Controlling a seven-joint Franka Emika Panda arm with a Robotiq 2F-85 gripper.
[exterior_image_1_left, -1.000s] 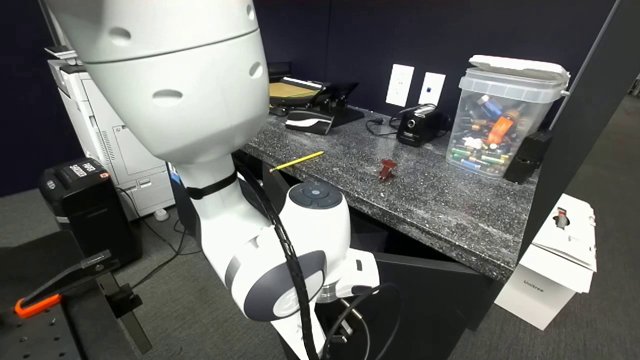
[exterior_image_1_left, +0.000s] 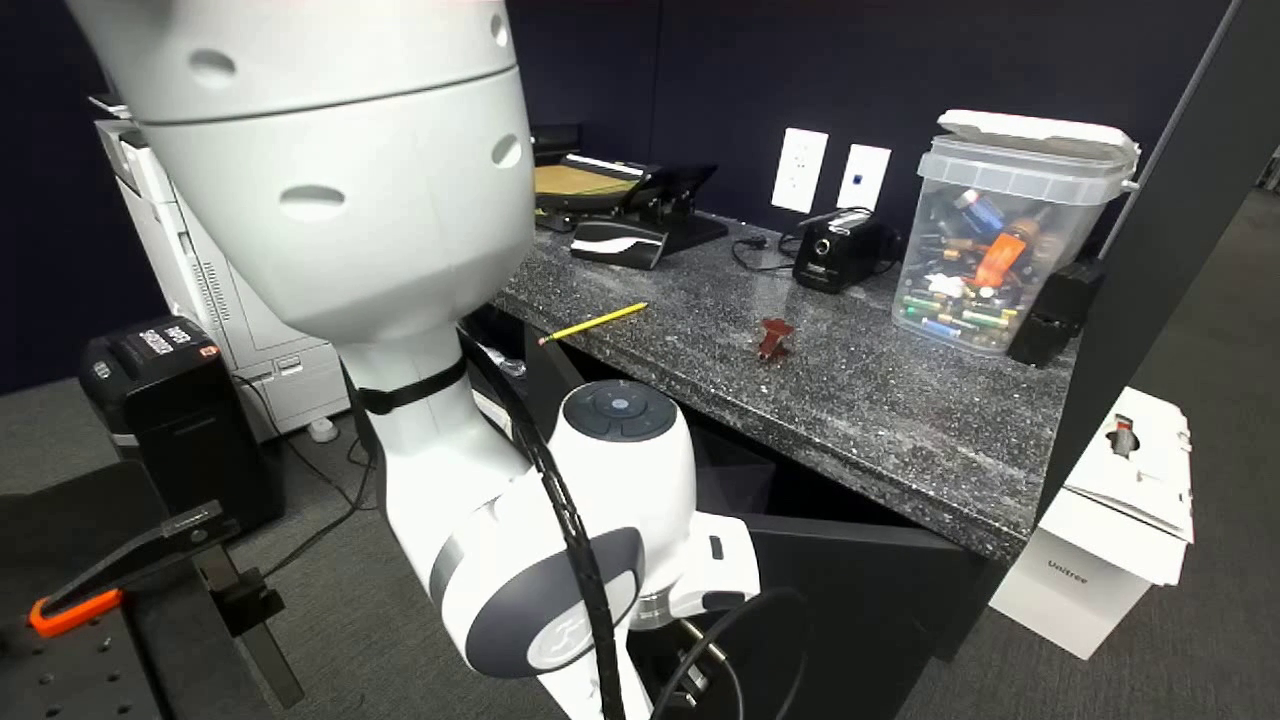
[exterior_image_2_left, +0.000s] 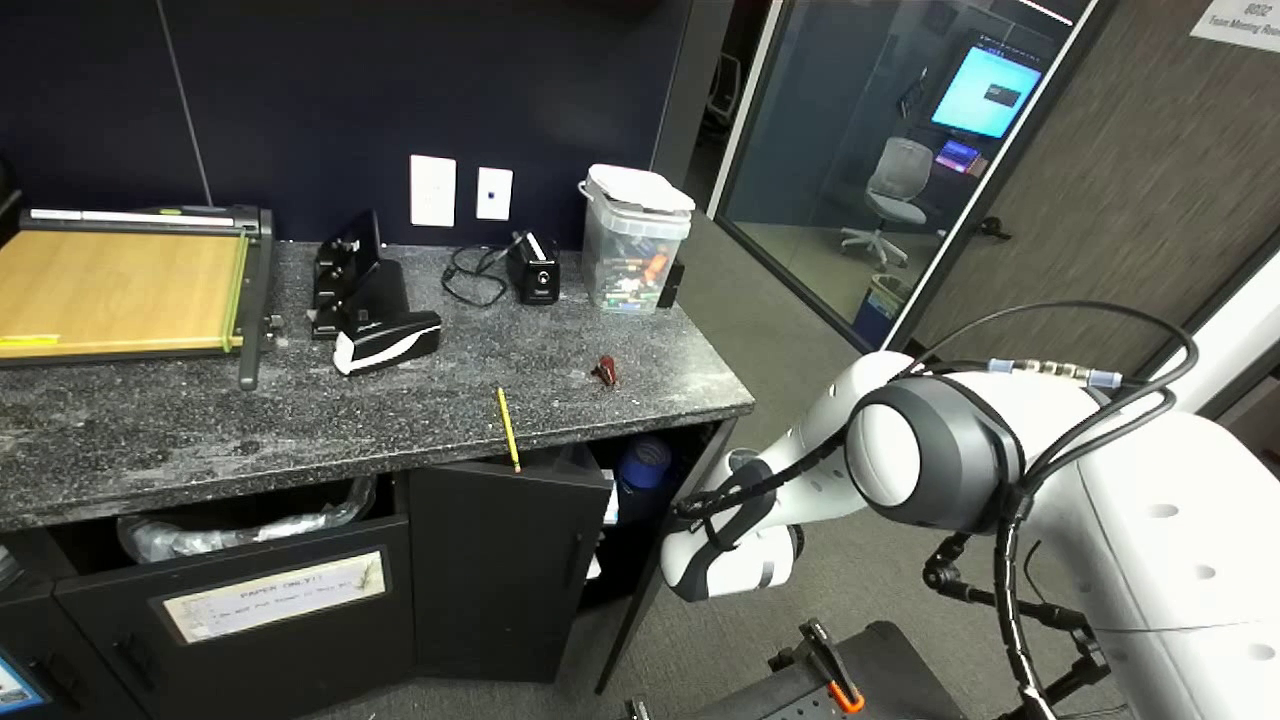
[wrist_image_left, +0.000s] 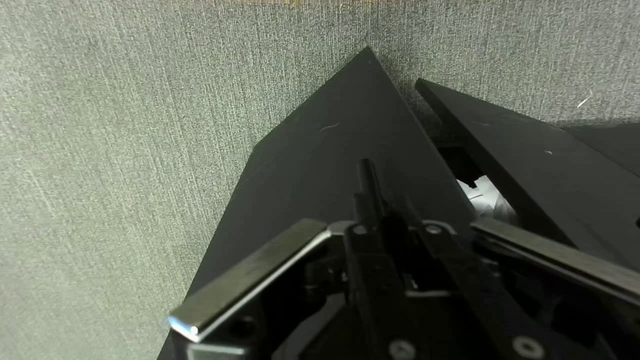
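Observation:
In the wrist view my gripper is shut on a slim black bar (wrist_image_left: 367, 177), which looks like a cabinet handle; its lower part is hidden between the dark fingers. Behind it stands a black cabinet panel (wrist_image_left: 336, 132), with a second dark panel (wrist_image_left: 510, 144) at an angle to its right. A narrow gap separates them, showing something white inside. From exterior view 1, the hand is low in front of a black panel (exterior_image_1_left: 864, 600) below the counter, its fingertips mostly out of sight. The arm hides the fingertips in exterior view 2.
On the speckled counter (exterior_image_2_left: 300, 420) are a yellow pencil (exterior_image_2_left: 507, 428), a dark red clip (exterior_image_2_left: 607, 371), a black sharpener (exterior_image_2_left: 534, 270) and a clear tub of batteries. A black door (exterior_image_2_left: 492, 564) stands open below. A white box (exterior_image_1_left: 1080, 564) sits on the floor.
The arm's wrist has moved slightly down and left in exterior view 1, and the upper arm has shifted left. The things on the counter have stayed in place.

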